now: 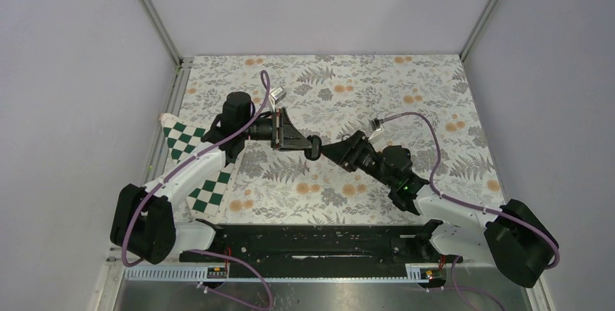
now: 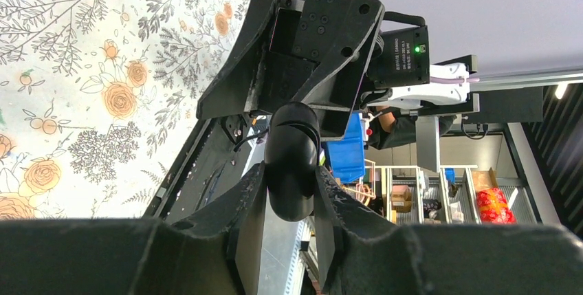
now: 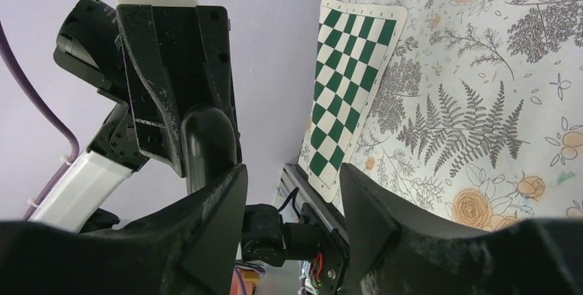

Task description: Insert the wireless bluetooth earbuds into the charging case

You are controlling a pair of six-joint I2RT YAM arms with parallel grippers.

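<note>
My left gripper is shut on the black, rounded charging case (image 2: 291, 161), which stands between its fingertips above the table. In the top view the case (image 1: 313, 148) is a small dark oval between the two arms. My right gripper is part open, with nothing between its fingers. Its left finger (image 3: 218, 219) overlaps the case (image 3: 208, 140) in the right wrist view; whether they touch, I cannot tell. From above, the right fingertips are right beside the case. No earbuds can be made out in any view.
A green-and-white checkered board (image 1: 210, 196) lies at the table's left side, partly under the left arm. The flower-patterned tabletop (image 1: 348, 97) is otherwise largely bare, with free room at the back. A dark rail (image 1: 312, 242) runs along the front.
</note>
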